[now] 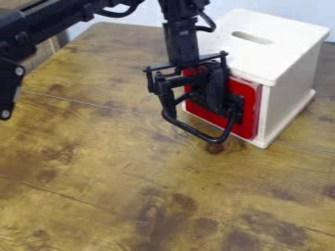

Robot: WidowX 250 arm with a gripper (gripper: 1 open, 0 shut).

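A black gripper (203, 103) hangs in front of a white box (279, 61) that has a red front panel (252, 113) and a slot in its top. The gripper overlaps the panel and hides much of it. Whether its fingers are open, shut or holding part of the panel cannot be made out.
The box stands on a wooden table (105, 176) at the back right. The table's left and front are clear. The arm reaches in from the top left.
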